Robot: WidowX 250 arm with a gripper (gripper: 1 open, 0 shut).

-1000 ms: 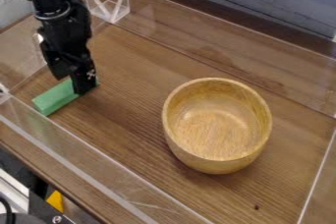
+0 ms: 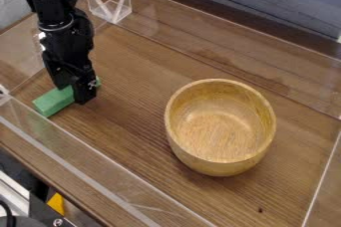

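A black robot arm reaches down from the top left to my gripper (image 2: pixel 74 88), which is low over a green block (image 2: pixel 52 103) lying on the wooden table (image 2: pixel 134 151). The gripper covers the block's upper right end; whether its fingers touch or hold the block cannot be told.
A large round wooden bowl (image 2: pixel 220 121) stands on the right. A clear plastic V-shaped object (image 2: pixel 114 7) is at the back left. The middle and back of the table are otherwise clear.
The arm and gripper have shifted slightly over the green block's upper end. The block looks nearly where it was.
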